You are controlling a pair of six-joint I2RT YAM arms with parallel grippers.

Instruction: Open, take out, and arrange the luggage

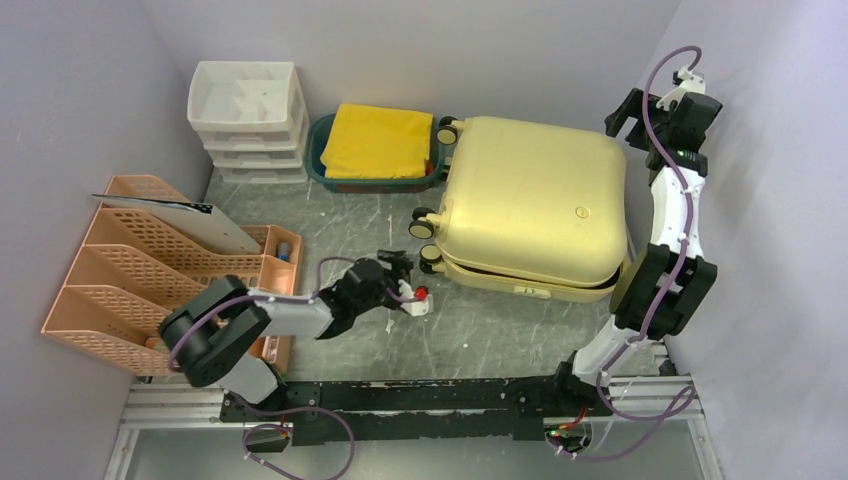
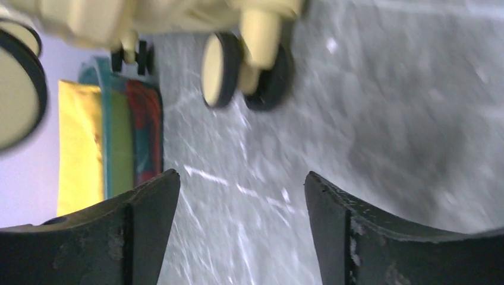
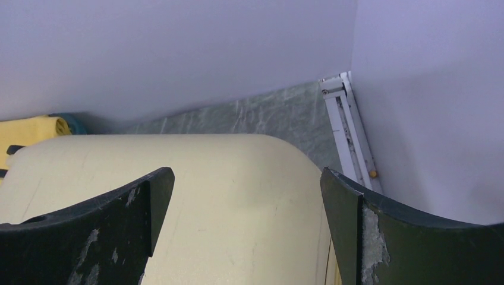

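A pale yellow suitcase (image 1: 535,205) lies flat on the floor, its wheels facing left and a narrow dark gap along its front seam. Its latch (image 1: 531,292) shows on the front side. Left of the suitcase's near wheels, my left gripper (image 1: 400,262) is low over the floor; in the left wrist view its fingers (image 2: 148,222) are apart with bare floor between them. The suitcase's wheels (image 2: 221,70) lie beyond the fingertips there. By the far right corner of the suitcase hangs my right gripper (image 1: 622,120), open and empty; the suitcase lid (image 3: 238,208) fills the space below its fingers.
A teal bin (image 1: 385,185) with folded yellow cloth (image 1: 378,140) stands at the back. White drawers (image 1: 245,120) are left of it. An orange organizer (image 1: 120,330) holding a flat board (image 1: 190,218) occupies the left. Grey floor is clear in front of the suitcase.
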